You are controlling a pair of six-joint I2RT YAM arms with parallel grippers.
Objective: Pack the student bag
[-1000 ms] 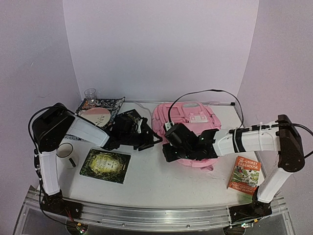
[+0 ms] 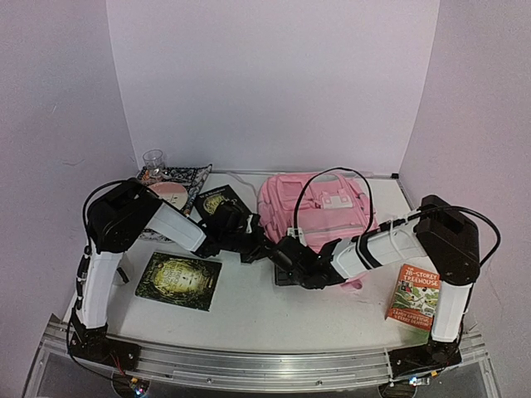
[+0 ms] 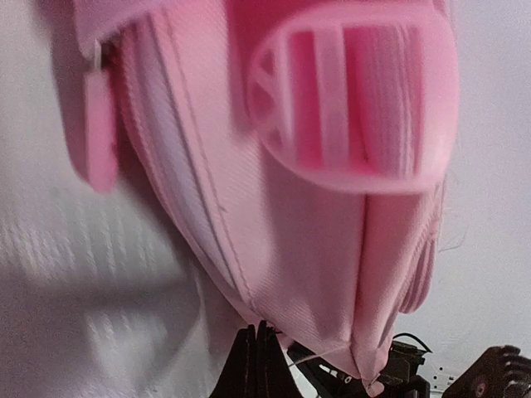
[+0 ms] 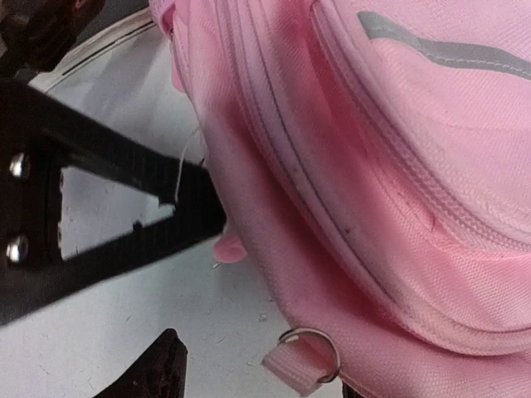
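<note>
The pink school bag [image 2: 319,203] lies at the back of the table, right of the middle. My left gripper is shut, its fingertips at the bag's lower edge; whether fabric is pinched between them is hidden. In the right wrist view, the left gripper touches the bag's side, with a small pink tab [image 4: 230,249] just below it. My right gripper is open at the near corner of the bag. A fabric loop with a metal ring [image 4: 300,365] sits between its fingers.
A dark book [image 2: 178,280] lies front left and another dark book [image 2: 220,199] behind the left arm. An orange book [image 2: 413,297] is at the right. A glass [image 2: 153,159] and a patterned pouch [image 2: 195,177] stand back left. The front middle is clear.
My left gripper has moved right to the bag's edge, and the left arm now covers most of a white mug. The right gripper has come forward and down, off the bag's front.
</note>
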